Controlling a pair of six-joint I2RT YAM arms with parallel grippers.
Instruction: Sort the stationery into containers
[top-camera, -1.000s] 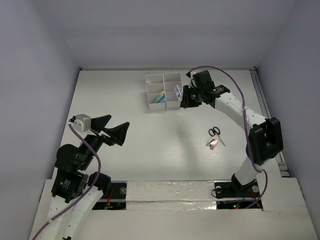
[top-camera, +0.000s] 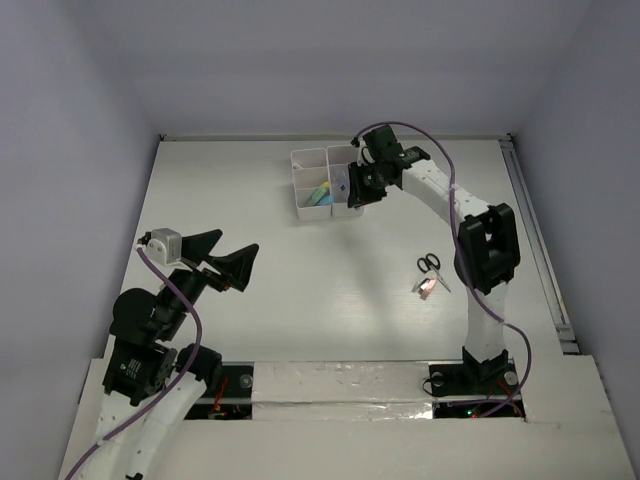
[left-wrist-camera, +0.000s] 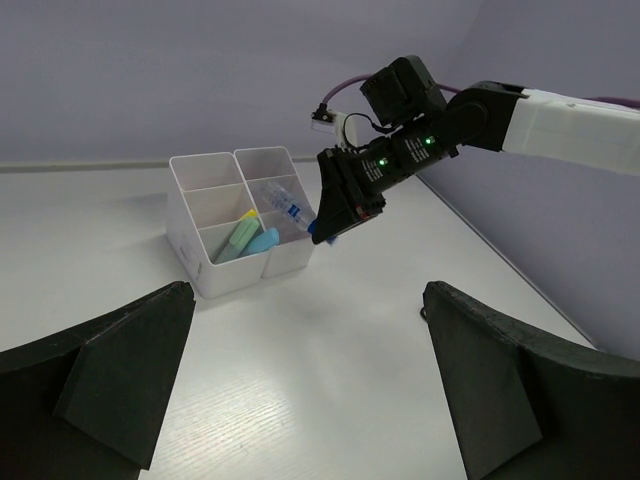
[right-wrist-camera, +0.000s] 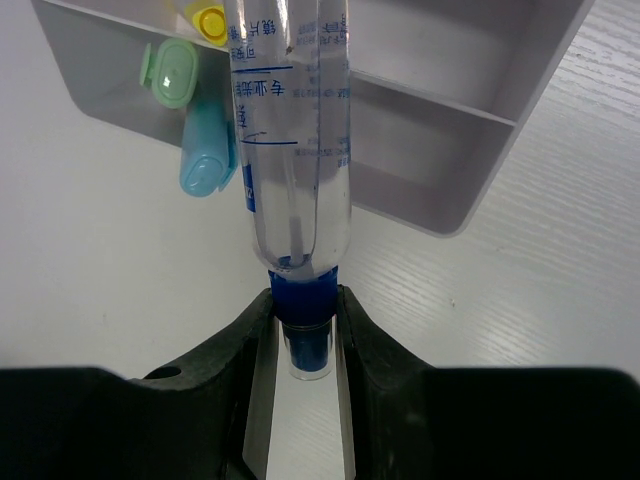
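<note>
A white compartment organizer (top-camera: 310, 158) stands at the back middle, holding green, yellow and blue items (left-wrist-camera: 241, 237) in its left half. My right gripper is shut on a clear, blue-capped tube with blue print (right-wrist-camera: 295, 170), held over the organizer's right half. My left gripper is open and empty at the lower left of the top view. On the table's right lie black-handled scissors (top-camera: 432, 262) and small pink and silver items (top-camera: 427, 288).
Grey walls surround the table. The middle and left of the white tabletop (top-camera: 230, 180) are clear.
Over the last second my right arm has moved leftward and slightly back, carrying the tube over the organizer. The left arm has stayed still.
</note>
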